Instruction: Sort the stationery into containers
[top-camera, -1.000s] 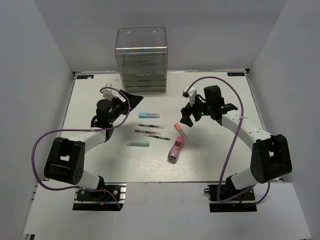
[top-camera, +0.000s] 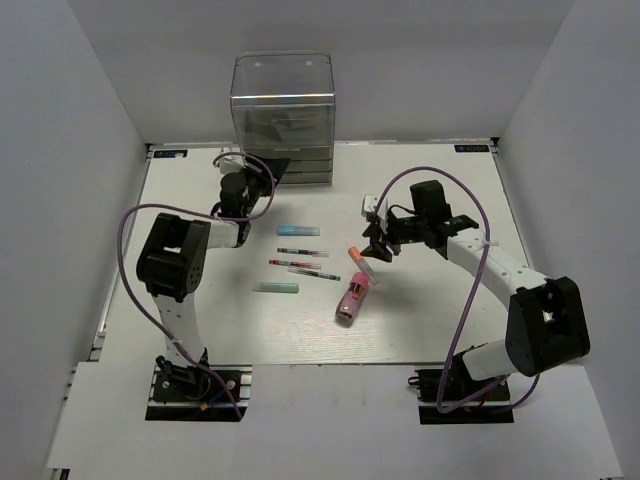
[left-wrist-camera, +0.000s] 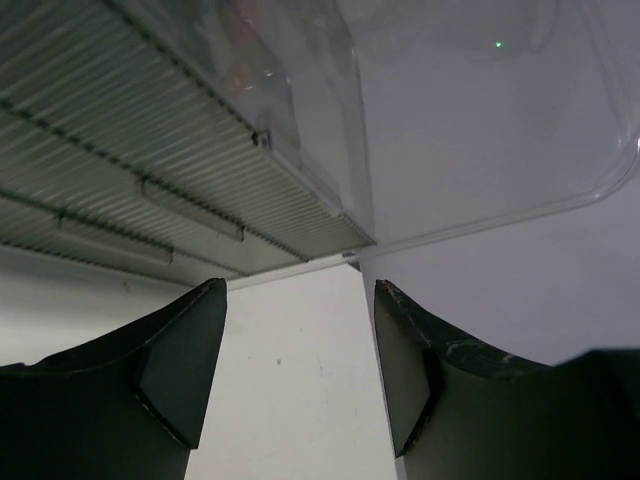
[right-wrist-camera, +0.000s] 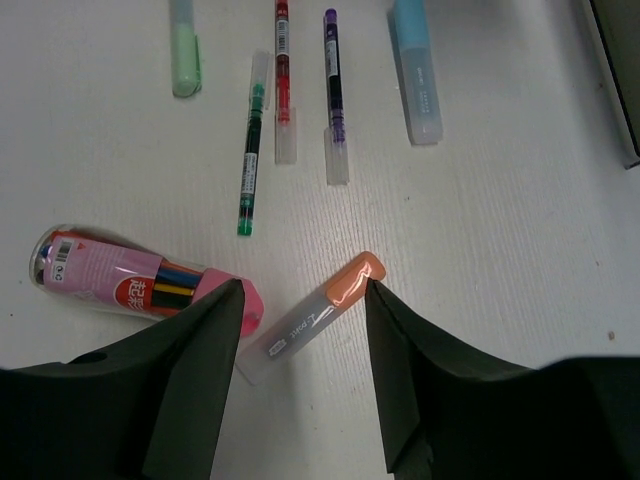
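Note:
My left gripper stands open and empty at the front of the clear drawer cabinet (top-camera: 282, 100), whose ribbed drawer fronts show at the upper left of its wrist view. My right gripper is open above an orange-capped highlighter (right-wrist-camera: 310, 315), beside a pink pencil tube (right-wrist-camera: 120, 275). Farther off in the right wrist view lie a red pen (right-wrist-camera: 282, 70), a green pen (right-wrist-camera: 250, 160), a purple pen (right-wrist-camera: 334, 90), a blue highlighter (right-wrist-camera: 418, 80) and a green highlighter (right-wrist-camera: 185, 50), all loose on the white table (top-camera: 400, 340).
Clear table surrounds the stationery at the front and right. Grey walls (top-camera: 80, 240) border both sides. Purple cables (top-camera: 122, 250) loop over both arms.
My left arm has moved toward the back, bringing its gripper up to the cabinet. My right gripper has shifted slightly toward the front. The stationery lies unchanged.

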